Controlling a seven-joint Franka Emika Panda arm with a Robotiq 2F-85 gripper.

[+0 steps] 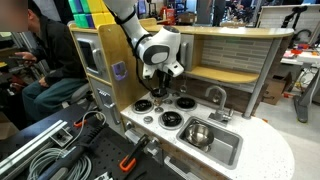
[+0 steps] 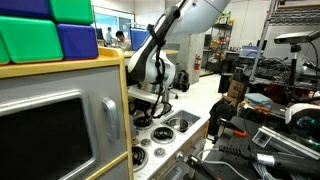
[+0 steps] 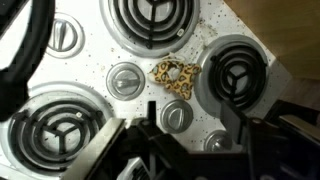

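Observation:
A small yellow-orange piece with brown spots (image 3: pixel 174 76) lies on the white stovetop between two coil burners in the wrist view. Above the stove hangs my gripper, its dark fingers apart at the bottom of that view. A round metal knob shows in the gap behind them, and I see nothing held. The spotted piece is ahead of the fingertips, not between them. In exterior view 1 the white arm reaches down over the burners, too small there to show the fingertips clearly.
Coil burners (image 3: pixel 239 78) and metal knobs (image 3: pixel 125 81) surround the piece. A metal pot (image 1: pixel 199 133) sits in the sink (image 1: pixel 222 148), with a faucet (image 1: pixel 217 98) behind it. A wooden shelf (image 1: pixel 225 75) and tall cabinet border the stove. Counter to the right is clear.

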